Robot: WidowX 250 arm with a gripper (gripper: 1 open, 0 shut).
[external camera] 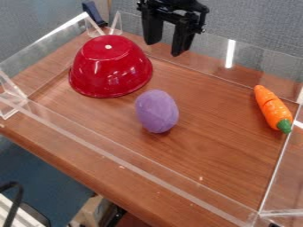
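My black gripper [168, 32] hangs at the top middle of the camera view, above the back of the wooden surface, its two fingers apart with nothing between them. A red upturned bowl [110, 66] sits at the upper left. A purple oval object [157, 111] lies near the middle, below and apart from the gripper. An orange carrot [271, 107] with a green top lies at the right.
Clear plastic walls border the wooden surface [207, 160]. The middle right and front of the surface are bare. A dark cable and some objects sit off the table at the lower left.
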